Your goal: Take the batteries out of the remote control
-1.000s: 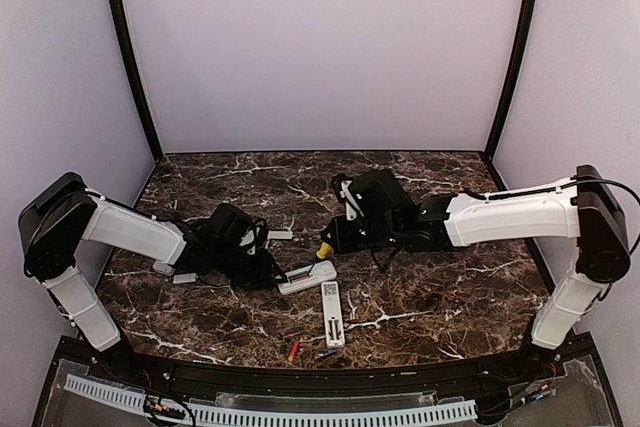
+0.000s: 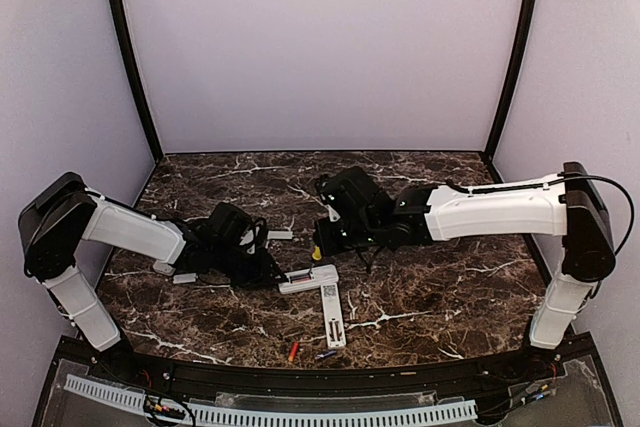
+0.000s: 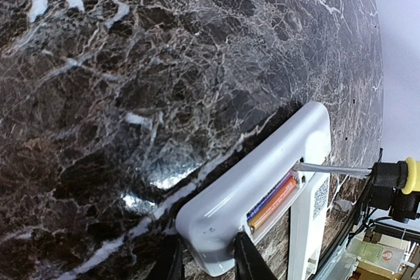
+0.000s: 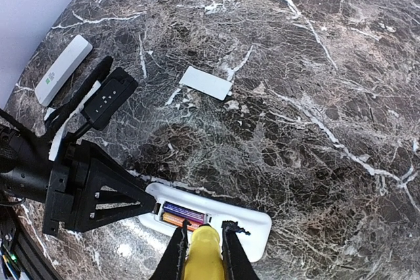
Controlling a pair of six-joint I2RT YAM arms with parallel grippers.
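Note:
The white remote control (image 4: 252, 224) lies face down with its battery slot uncovered. Inside sit a purple battery (image 4: 184, 212) and an orange battery (image 4: 177, 221), side by side. My left gripper is at the remote's near end, its fingers parted on either side of that end; whether they press on it cannot be told. My right gripper is shut on the yellow handle of a screwdriver (image 3: 401, 175). In the left wrist view, the screwdriver's metal shaft reaches into the slot at the batteries' ends.
A long white case (image 2: 332, 312) with a printed code lies right by the remote's far end. A red battery (image 2: 293, 351) and a blue battery (image 2: 326, 355) rest near the front edge. The white cover (image 4: 205, 83) lies behind. The table's right side is clear.
My right gripper has moved left with the screwdriver, whose handle now stands more upright. The remote's far end has shifted slightly towards the white case. The left arm looks still.

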